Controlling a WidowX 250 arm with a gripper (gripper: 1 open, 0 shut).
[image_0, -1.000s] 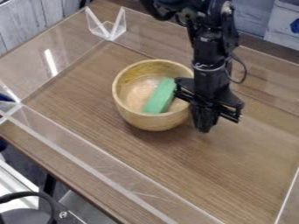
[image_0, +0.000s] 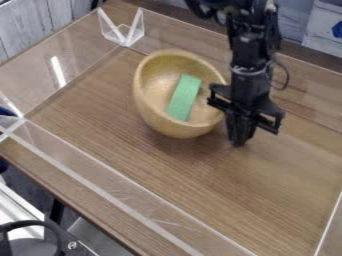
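A tan bowl (image_0: 156, 72) stands on the wooden table (image_0: 147, 180), tipped up on its side at the upper middle, with a green block (image_0: 183, 97) inside it. My black gripper (image_0: 238, 130) is low at the bowl's right side, pointing down close to the table. It is shut, and nothing shows between its fingers, though its tips are small and dark. Whether it touches the bowl is hard to tell.
A clear angular object (image_0: 122, 28) sits at the back left. Dark cables lie at the lower left corner. The front and right of the table are clear.
The bowl has tilted further onto its side, its far left part lifting and shifting, with the green block now more upright. My gripper has moved slightly, staying beside the bowl.
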